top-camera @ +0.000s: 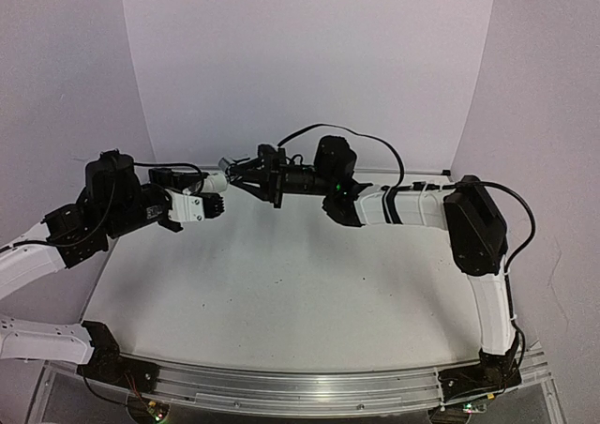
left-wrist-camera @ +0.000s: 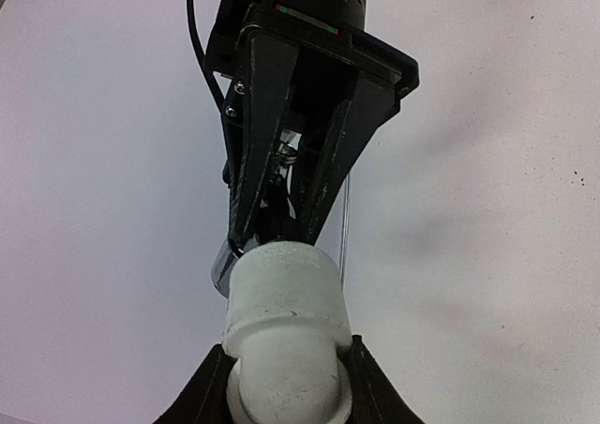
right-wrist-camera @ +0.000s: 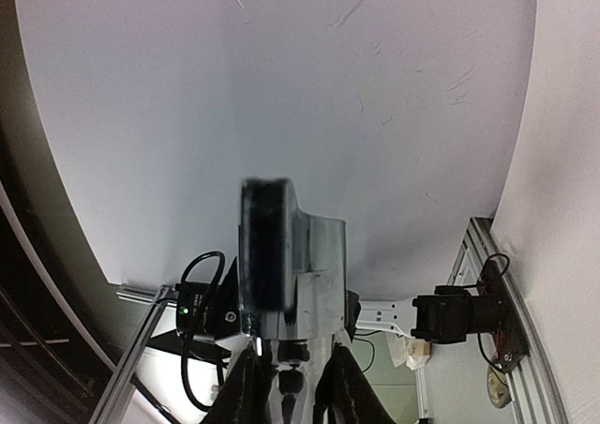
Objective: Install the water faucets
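Observation:
In the left wrist view, a white pipe fitting (left-wrist-camera: pixel 286 302) sits between the black fingers of my left gripper, which is shut on it. A chrome faucet (right-wrist-camera: pixel 319 265) stands out from my right gripper, whose black fingers (right-wrist-camera: pixel 347 391) are shut on its lower part. In the top view the fitting (top-camera: pixel 215 182) and the faucet (top-camera: pixel 228 164) meet end to end in the air at centre left. The faucet's joint with the fitting is hidden by the right fingers (left-wrist-camera: pixel 258 152), so how far it is inserted cannot be told.
Beneath both arms, the white table (top-camera: pixel 281 283) is broadly clear. Pale walls (top-camera: pixel 309 58) enclose it at the back and sides, and a metal rail (top-camera: pixel 300 386) runs along the front. Black cables (top-camera: pixel 366 133) loop above the right arm.

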